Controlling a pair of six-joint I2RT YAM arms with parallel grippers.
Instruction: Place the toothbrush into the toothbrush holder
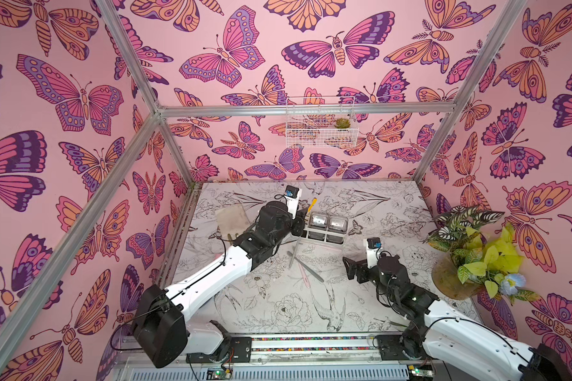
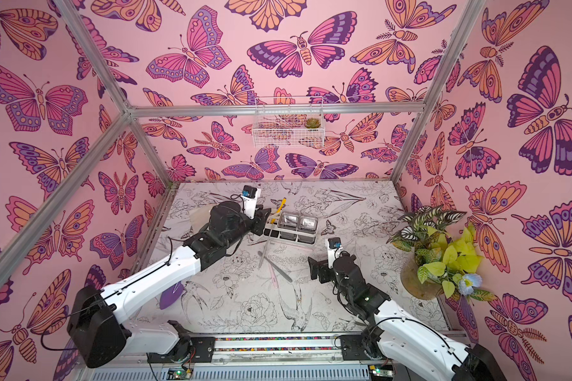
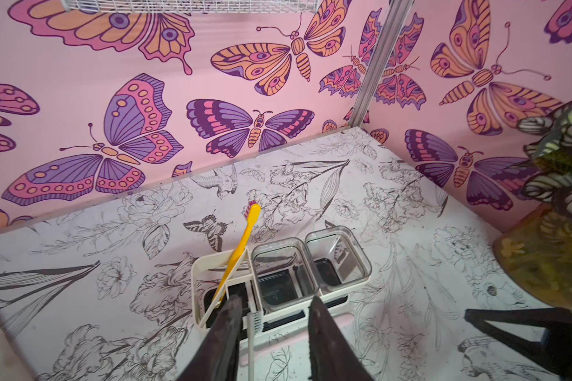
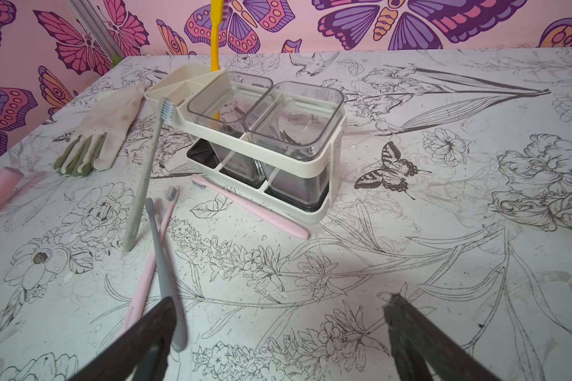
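Observation:
The toothbrush holder (image 4: 286, 166) is a white frame with clear cups. A yellow toothbrush (image 3: 240, 246) stands slanted in its left compartment. A grey-green toothbrush (image 4: 145, 174) leans outside the holder, bristles up by the front left corner and handle end low. A pink toothbrush (image 4: 260, 209) lies along the holder's front; another pink one (image 4: 147, 279) and a dark grey one (image 4: 164, 273) lie further forward. High by the holder's left end, my left gripper is partly open, gripping nothing visible. My right gripper stands wide open and empty, front right of the holder.
A glove (image 4: 105, 127) lies left of the holder. At the right side stands a potted plant (image 1: 454, 279). A wire basket (image 1: 321, 130) hangs on the back wall. Table space right of the holder is clear.

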